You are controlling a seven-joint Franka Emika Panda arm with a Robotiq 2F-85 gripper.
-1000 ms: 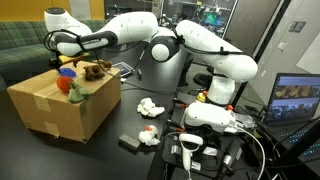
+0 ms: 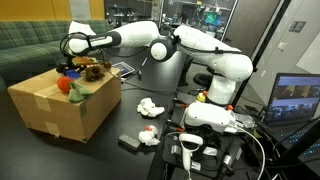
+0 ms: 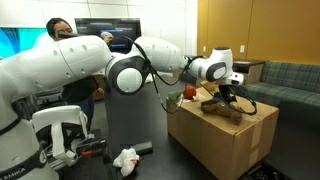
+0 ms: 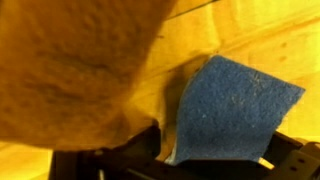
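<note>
My gripper is low over a large cardboard box, its fingers open. In the wrist view a blue felt-like piece reaches up from between the dark fingers; whether they touch it I cannot tell. A fuzzy brown thing fills the left of that view, close to the left finger. From exterior view 1, a blue item lies just below the gripper, with a brown plush-like object to its right. Exterior view 2 shows the brown object on the box top, partly in front of the gripper.
A red round item and a green one share the box top near its front edge. White crumpled items and a dark grey block lie on the black tabletop. A green sofa stands behind the box.
From the box's back left, my gripper has moved right and down, closer to the blue item. The objects on the box look unmoved.
</note>
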